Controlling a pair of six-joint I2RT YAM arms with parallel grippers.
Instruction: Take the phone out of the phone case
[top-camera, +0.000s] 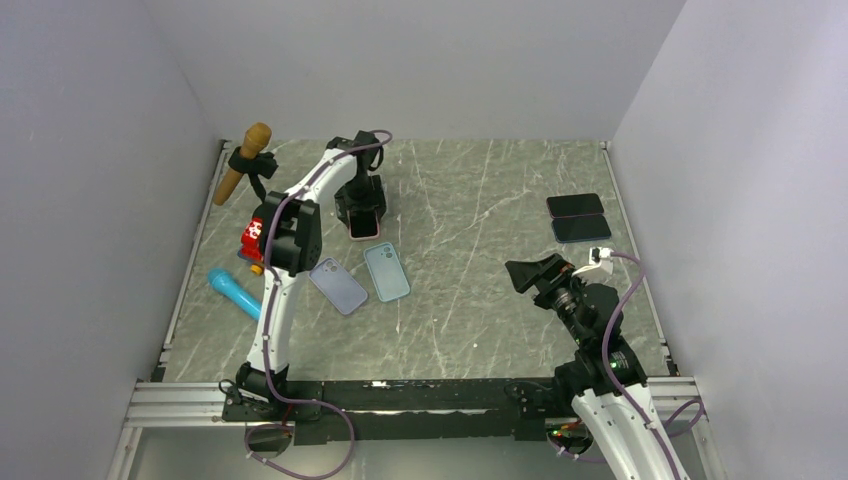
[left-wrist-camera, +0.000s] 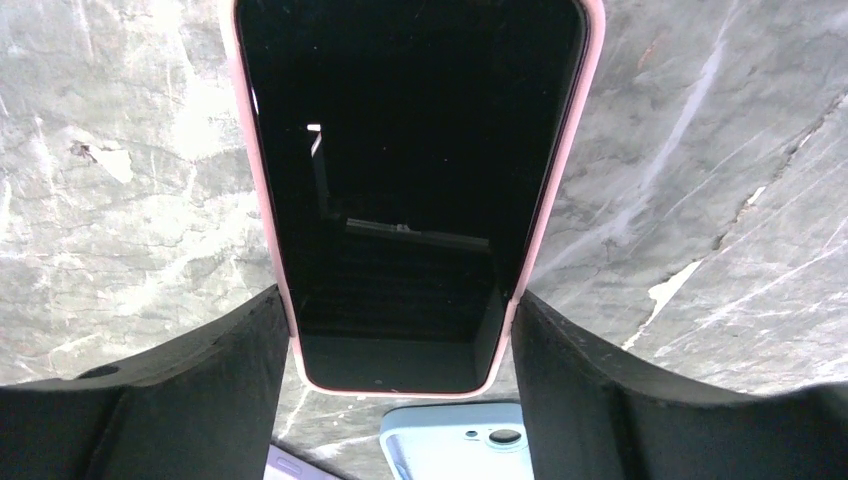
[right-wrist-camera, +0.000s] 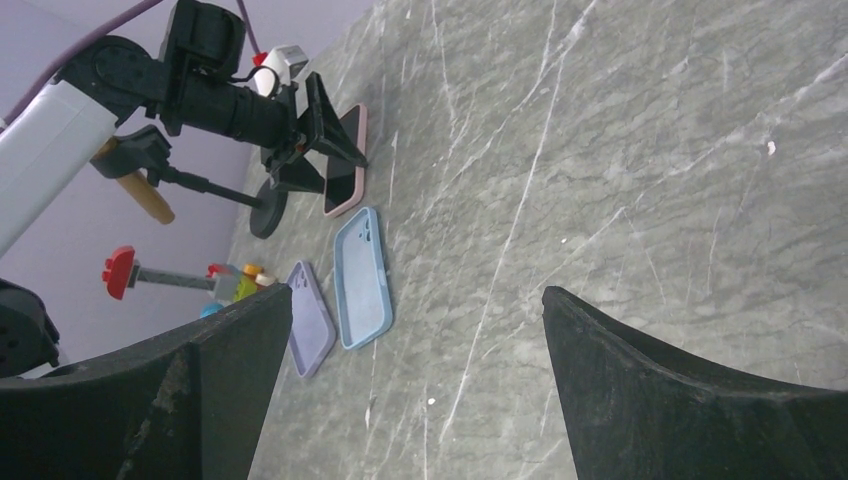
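Note:
A black phone (left-wrist-camera: 400, 170) in a pink case (left-wrist-camera: 250, 150) lies face up on the marble table, toward the back left in the top view. My left gripper is over its lower end, one finger at each long side, touching or nearly touching the pink rim; its fingers are part open, around the phone's width. In the top view the arm hides much of the phone. My right gripper stands open with nothing between its fingers, at the table's right front.
An empty light-blue case (top-camera: 387, 271) and a lilac case (top-camera: 338, 285) lie below the phone. Two dark phones (top-camera: 580, 228) lie at the right. A blue toy microphone (top-camera: 234, 294) and other toys line the left. The table's middle is clear.

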